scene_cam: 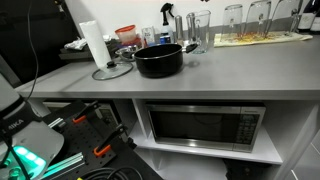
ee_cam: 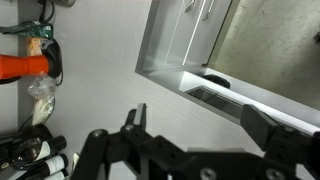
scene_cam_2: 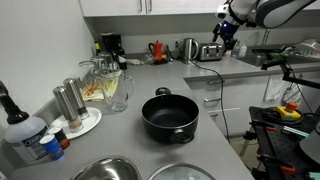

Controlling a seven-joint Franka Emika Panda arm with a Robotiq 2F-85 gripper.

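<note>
In the wrist view my gripper stands open, its dark fingers wide apart, and nothing shows between them. Below it lies bare grey counter (ee_cam: pixel 120 75) and the counter's front edge, with white cabinet doors (ee_cam: pixel 195 30) beyond. The arm (scene_cam_2: pixel 245 14) reaches over the far right part of the counter in exterior view 2. A black pot (scene_cam_2: pixel 171 118) rests on the counter, empty as far as its inside shows, well apart from the gripper. A glass lid (scene_cam_2: pixel 182 172) is at the near edge of that view.
An orange-red moka pot (ee_cam: pixel 22 67) and dark bottles (ee_cam: pixel 35 152) stand along the wrist view's left side. Glass pitchers (scene_cam: pixel 234 20) line the back of the counter, and a microwave (scene_cam: pixel 205 124) sits on the shelf below. Counter right of the pot is clear in exterior view 1.
</note>
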